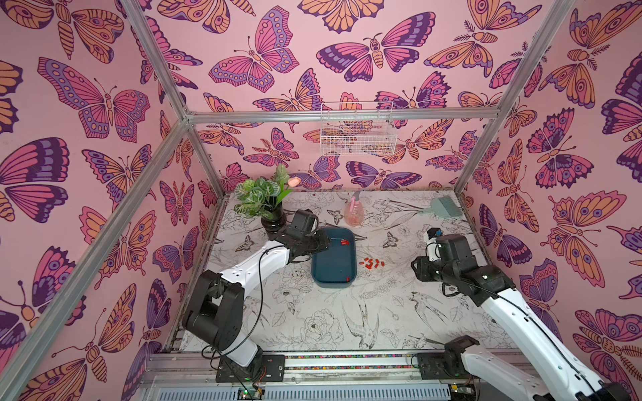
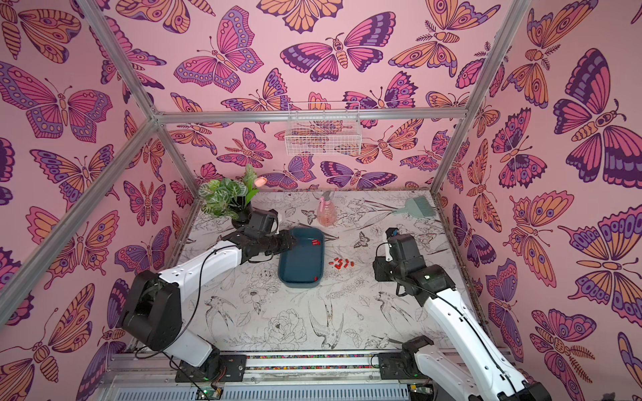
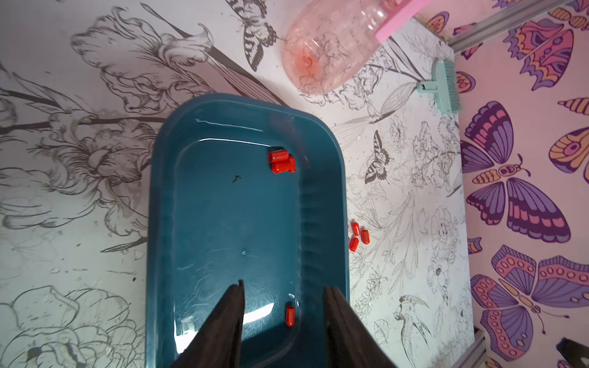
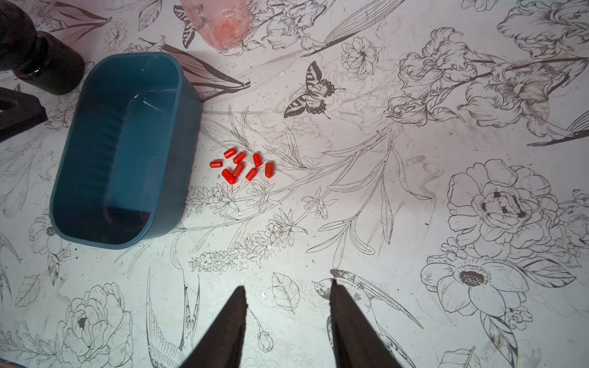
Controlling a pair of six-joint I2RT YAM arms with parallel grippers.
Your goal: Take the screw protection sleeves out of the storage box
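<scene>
The storage box (image 3: 246, 224) is a dark teal open tray on the table. Three red sleeves (image 3: 281, 160) lie together by its far wall in the left wrist view, and a single red sleeve (image 3: 290, 316) lies near the opposite end. Outside, to the right of the box, several red sleeves (image 4: 238, 168) are scattered on the tabletop. My left gripper hangs open over the box, nothing between its fingers. Well to the right of box and pile, my right gripper is open and empty above bare table.
Behind the box stands a pink spray bottle (image 1: 353, 211). A potted plant (image 1: 266, 200) is close to the left arm, and a pale green brush (image 1: 442, 208) lies at the back right. The front of the table is clear.
</scene>
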